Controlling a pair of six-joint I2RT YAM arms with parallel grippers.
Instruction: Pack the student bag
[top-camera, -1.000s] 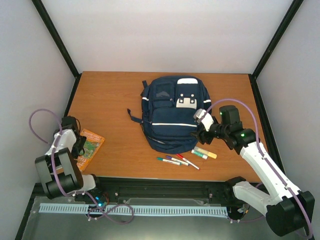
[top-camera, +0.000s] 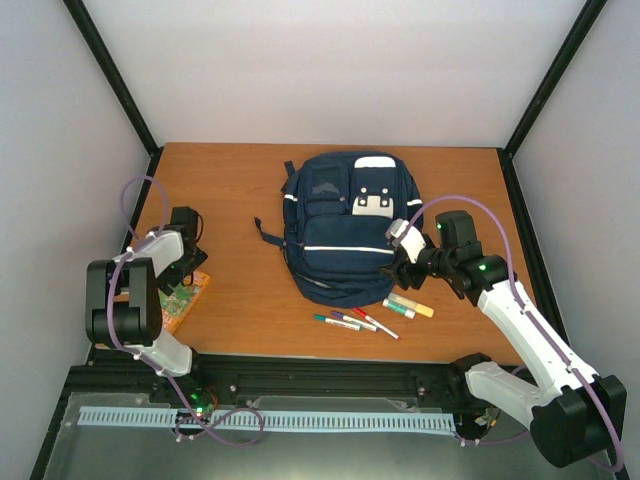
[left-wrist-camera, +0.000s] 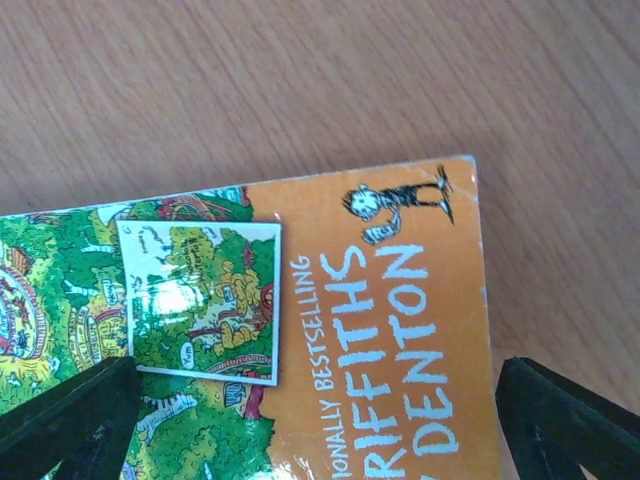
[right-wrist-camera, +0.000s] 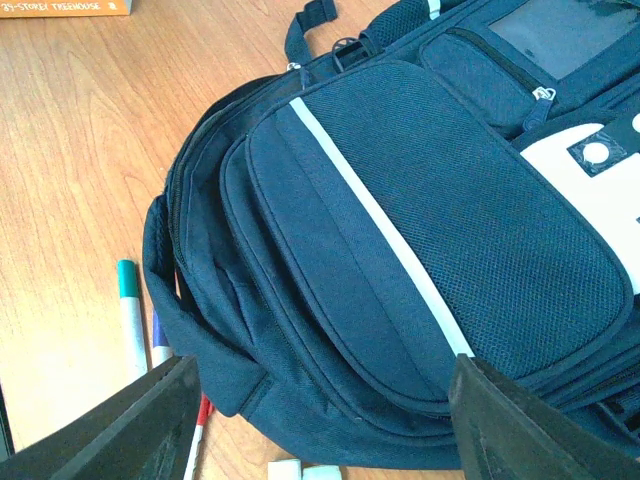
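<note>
A navy backpack (top-camera: 345, 240) lies mid-table. An orange and green book (top-camera: 185, 300) lies at the left. Directly over it hangs my left gripper (top-camera: 180, 270), its open fingers around one end of the book (left-wrist-camera: 390, 330) in the left wrist view, not visibly holding it. My right gripper (top-camera: 405, 270) hovers at the backpack's lower right, fingers apart with nothing between them, above the fabric (right-wrist-camera: 400, 300). Several markers (top-camera: 370, 325) and glue sticks (top-camera: 410, 305) lie below the bag.
Bare wood (top-camera: 240, 180) spans the back left and the area between book and backpack. Dark frame posts edge the table on both sides.
My left arm has moved right and toward the back, bringing its gripper over the book. The right arm is nearly still.
</note>
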